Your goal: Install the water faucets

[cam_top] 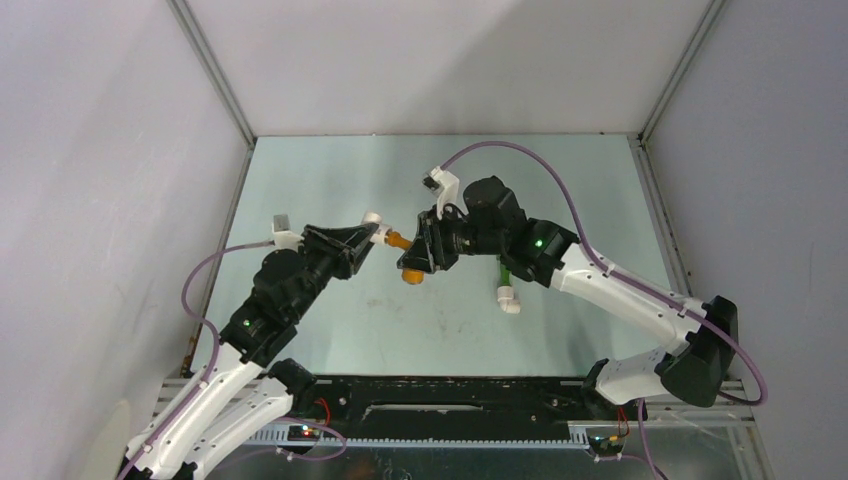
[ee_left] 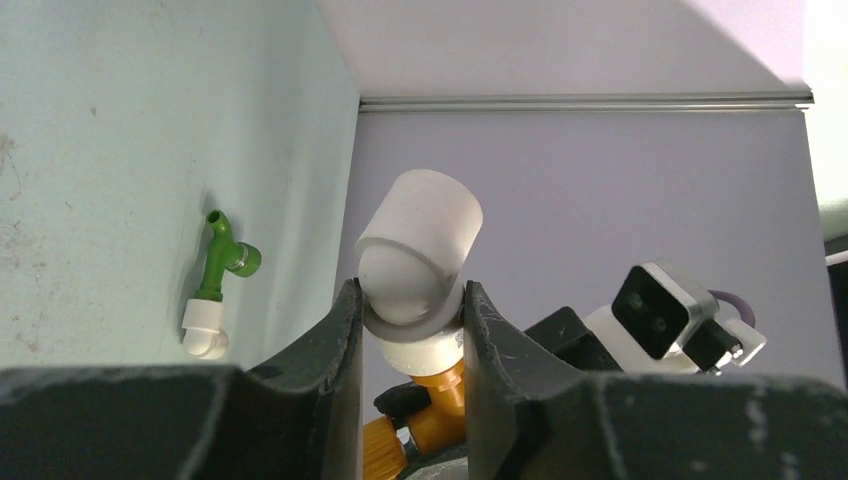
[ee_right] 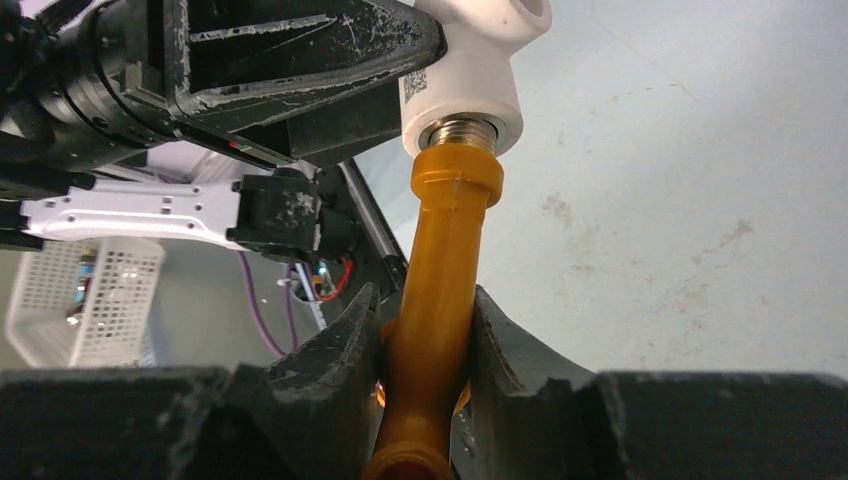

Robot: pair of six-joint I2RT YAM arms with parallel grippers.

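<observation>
My left gripper has its fingers around a white elbow fitting, held in the air above the table. My right gripper is shut on the orange faucet, whose threaded end sits in the mouth of the white fitting, with some metal thread showing. A green faucet with a white fitting lies on the table to the right, partly behind my right arm in the top view.
The pale table is otherwise clear. Walls surround it at the back and both sides. A white basket shows beyond the front edge in the right wrist view.
</observation>
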